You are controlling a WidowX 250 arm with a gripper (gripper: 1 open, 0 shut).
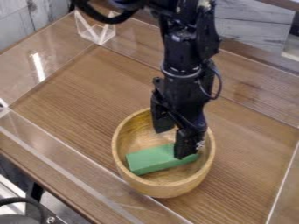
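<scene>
A round wooden bowl [163,184] stands near the front centre of the wooden table, with a green block [152,160] lying inside it. The black arm reaches down from the top, and its gripper [176,127] is open over the back of the bowl, low above the green block. Its lower part hides the bowl's back right.
The wooden table [82,105] is clear to the left and right of the bowl. A small clear plastic object [96,26] is at the back left. Black cables lie off the table's lower left edge.
</scene>
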